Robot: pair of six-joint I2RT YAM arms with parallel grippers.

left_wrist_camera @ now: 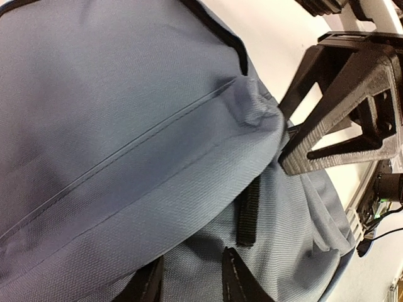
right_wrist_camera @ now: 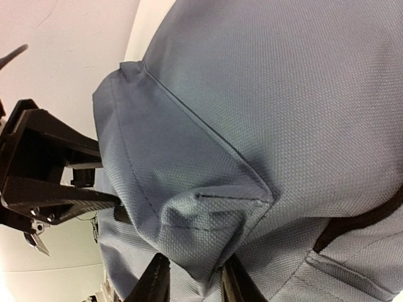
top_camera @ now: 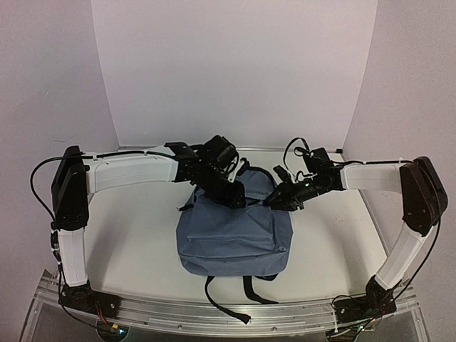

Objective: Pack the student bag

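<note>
A blue-grey backpack [top_camera: 234, 242] lies in the middle of the table, its straps toward the front. Over its upper part, my left gripper [top_camera: 241, 204] and right gripper [top_camera: 268, 204] are close together. In the left wrist view, my left gripper stands part open at the edge of a fabric flap [left_wrist_camera: 176, 182], only cloth showing beyond its gap. Bunched flap cloth [right_wrist_camera: 198, 233] runs between the fingers of my right gripper, which appears part open. One ridged right finger [left_wrist_camera: 249, 214] shows below the flap. The bag's inside is mostly hidden.
Two black straps [top_camera: 226, 308] trail from the bag toward the front rail [top_camera: 278, 325]. The white table [top_camera: 121, 242] is clear on both sides of the bag. Walls stand at the back and sides.
</note>
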